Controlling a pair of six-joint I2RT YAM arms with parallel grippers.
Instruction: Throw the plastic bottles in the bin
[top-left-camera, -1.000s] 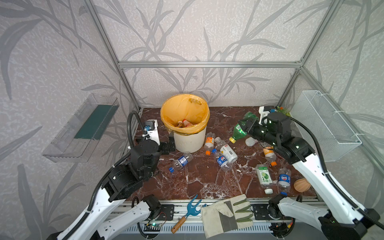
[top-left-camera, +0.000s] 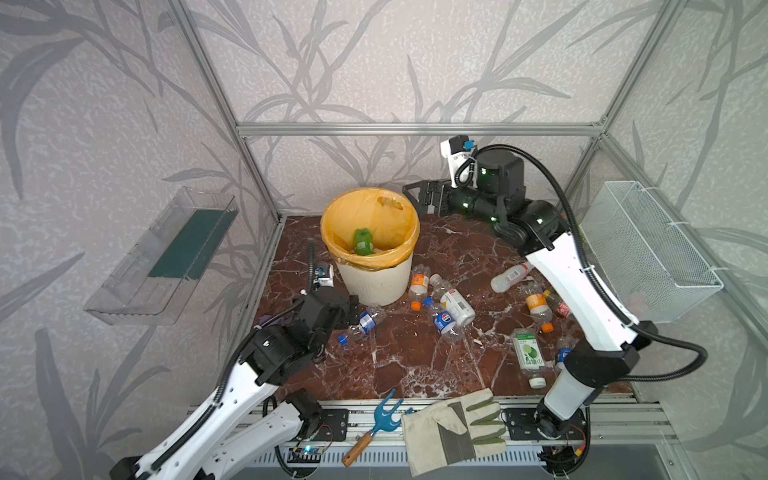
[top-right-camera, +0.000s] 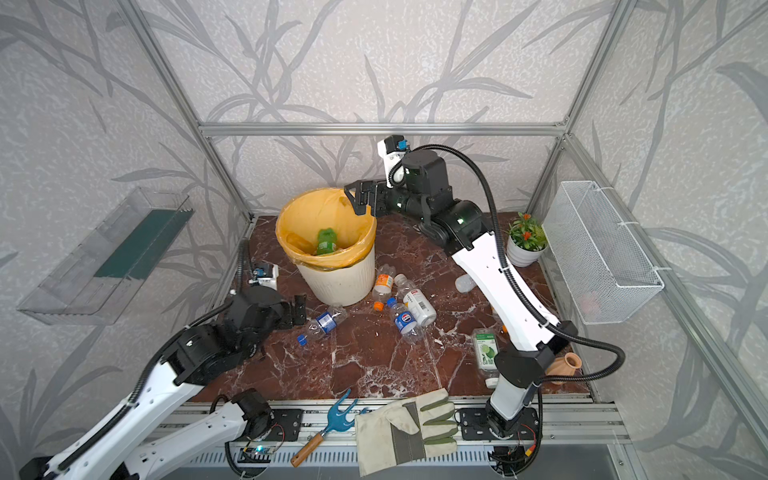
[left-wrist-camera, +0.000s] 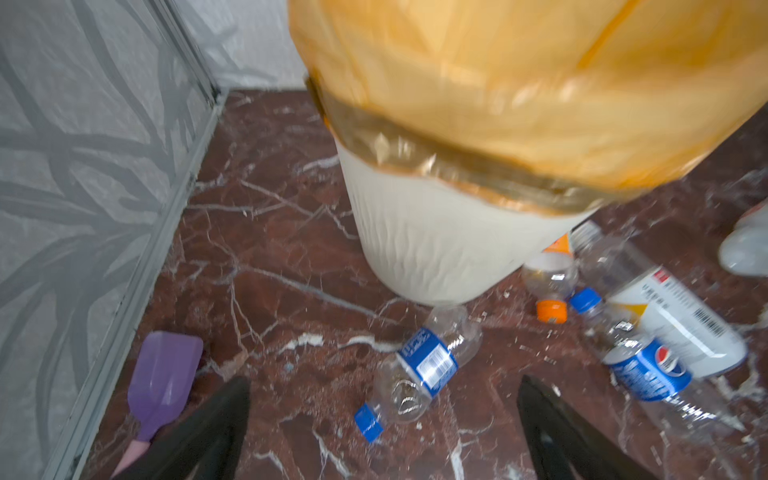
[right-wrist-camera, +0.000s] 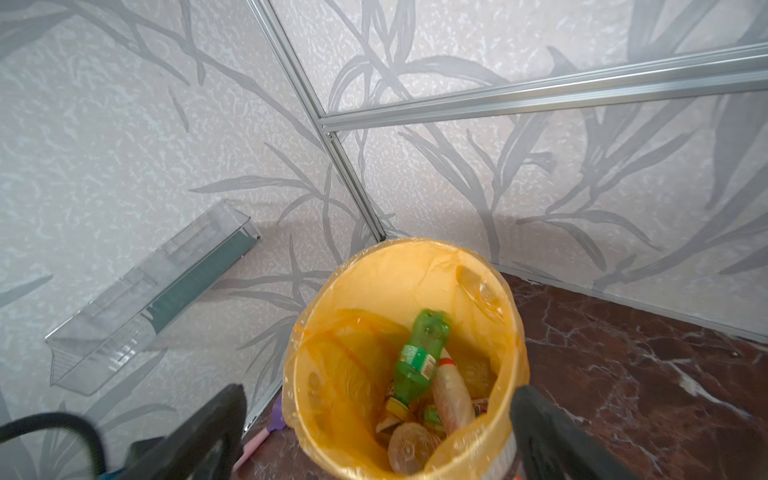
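Observation:
The white bin with a yellow liner (top-left-camera: 370, 280) holds a green bottle (right-wrist-camera: 420, 360) and other items. Above its right rim, my right gripper (top-left-camera: 425, 197) is open and empty. My left gripper is open, low in front of the bin, over a blue-capped water bottle (left-wrist-camera: 428, 362) lying on the table. To the right lie orange-capped (top-left-camera: 419, 286), large white-label (top-left-camera: 454, 302) and Pepsi (left-wrist-camera: 649, 369) bottles, with several more at the right, partly hidden by the arm in the top left view.
A potted plant (top-right-camera: 527, 236), a clay vase (top-right-camera: 564, 364) and wire baskets (top-left-camera: 648, 248) are at the sides. A purple scoop (left-wrist-camera: 164, 372) lies at left; a glove (top-left-camera: 456, 428) and blue fork (top-left-camera: 386, 413) lie along the front edge.
My right gripper carried the green bottle over the bin and let it go; it is now inside and the gripper has moved leftward. My left gripper has moved slightly down and right.

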